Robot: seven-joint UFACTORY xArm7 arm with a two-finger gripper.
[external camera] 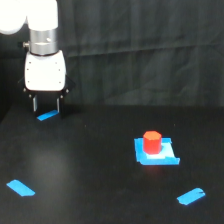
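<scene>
My gripper (pixel 46 105) hangs at the upper left, its two dark fingers spread apart with no object visible between them. A red block (pixel 152 142) with a many-sided top stands right of the middle, well away from the gripper. It sits on a white square with a blue border (pixel 171 161), covering part of the square's upper side.
Blue tape strips lie on the dark table: one strip (pixel 48 115) just below the gripper, another (pixel 20 187) at the near left, and a third (pixel 191 196) at the near right. A dark curtain (pixel 140 50) closes off the back. The table's middle is bare.
</scene>
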